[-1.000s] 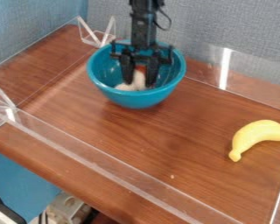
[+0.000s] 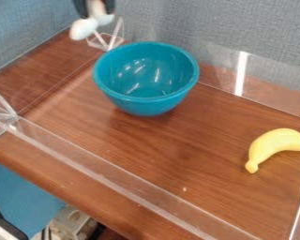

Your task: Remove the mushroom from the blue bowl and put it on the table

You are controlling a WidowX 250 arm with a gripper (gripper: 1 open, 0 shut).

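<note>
At the top edge of the view, up and to the left of the bowl, hangs a white mushroom point(image 2: 93, 23). Only the dark tips of my gripper point(image 2: 94, 7) show above it, shut on the mushroom; the rest of the gripper is cut off by the frame. The blue bowl point(image 2: 110, 88) stands upright on the brown wooden table point(image 2: 140, 155) towards the back, and its inside looks empty.
A yellow banana point(image 2: 277, 147) lies on the table at the right. Clear plastic walls edge the table, with a clear bracket point(image 2: 1, 111) at the left. Bare table stretches in front of the bowl and to its left.
The mushroom was inside the bowl, and now it is up out of it. Now both the mushroom and my gripper have moved up and left, clear of the bowl. The bowl and banana have not moved.
</note>
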